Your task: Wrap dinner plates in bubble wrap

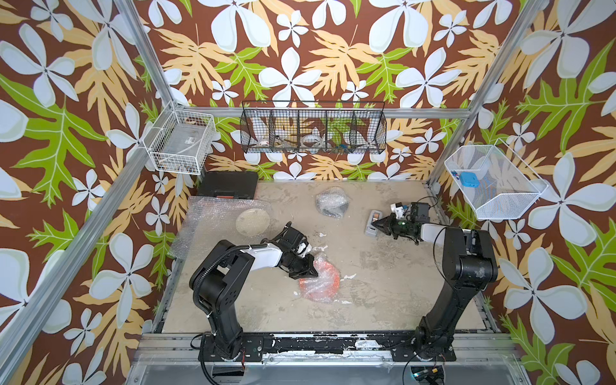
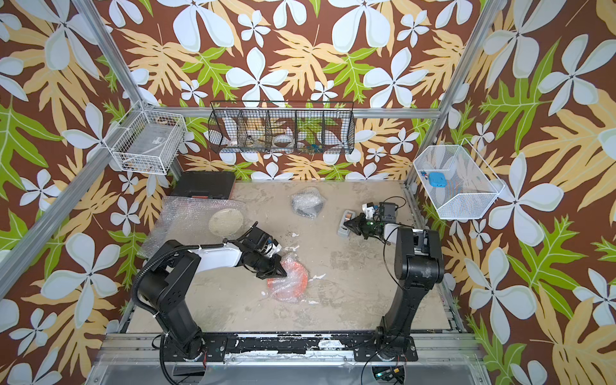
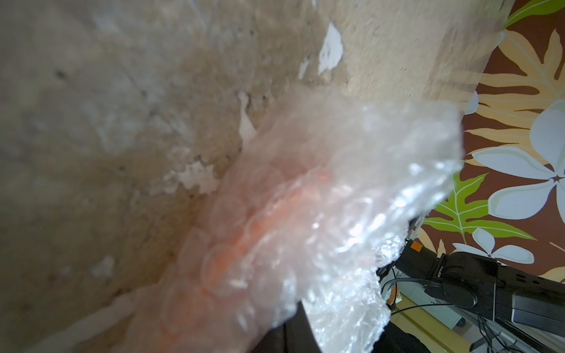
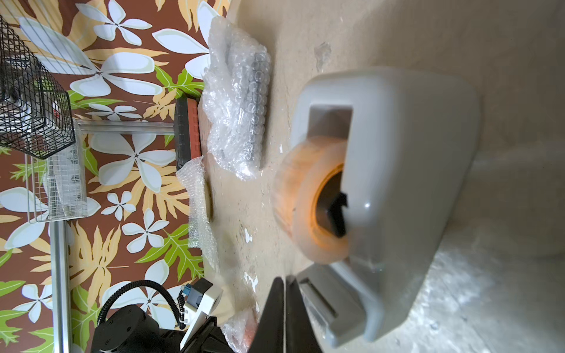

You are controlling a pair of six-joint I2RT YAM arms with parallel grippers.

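A reddish-orange plate wrapped in bubble wrap [image 1: 326, 282] lies on the table front of centre. At its upper left edge my left gripper [image 1: 313, 273] is shut; in the left wrist view the bubble wrap [image 3: 353, 194] covers its tips, so whether a fold is pinched cannot be told. A grey tape dispenser [image 4: 406, 176] with an orange-cored roll [image 4: 315, 203] stands at the right. My right gripper is shut with its tips close by the dispenser's cutting end, and no tape shows between them. A pale plate [image 1: 252, 222] rests on a bubble wrap sheet [image 1: 208, 221] at the left.
A bubble-wrapped bundle [image 1: 331, 202] sits at the back centre. Behind the sheet is a black case [image 1: 227, 184]. Wire baskets [image 1: 314, 131] hang at the back and sides. Small white scraps [image 1: 348, 277] lie near the wrapped plate. Front right table is clear.
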